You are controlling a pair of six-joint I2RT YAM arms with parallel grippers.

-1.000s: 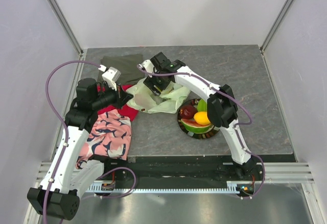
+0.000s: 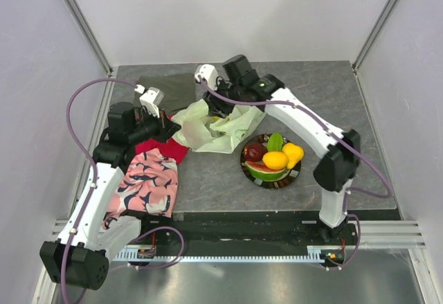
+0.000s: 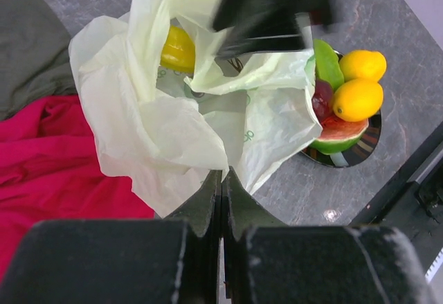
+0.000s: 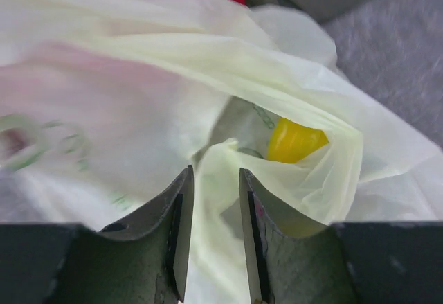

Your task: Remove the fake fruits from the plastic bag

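The pale translucent plastic bag (image 2: 232, 129) lies with its mouth spread at the table's middle. Its rim runs into the tips of my left gripper, which is shut on it. Inside the bag is a yellow fruit, also visible past a fold in the right wrist view (image 4: 294, 141). My right gripper is over the bag. A gap shows between its fingers, with pale plastic in or behind it and no fruit there; whether it grips a fold cannot be told.
A dark bowl (image 2: 280, 182) right of the bag holds a watermelon slice (image 2: 261, 171), dark red fruit (image 2: 255, 152), green piece (image 2: 275, 142) and yellow fruits (image 2: 275, 160). Red cloth (image 2: 174, 150), patterned cloth (image 2: 149, 183) and dark cloth (image 2: 178, 88) lie left. The right side is otherwise free.
My right gripper has risen out of the bag and shifted slightly right and toward the back. The left arm and the bag have barely moved.
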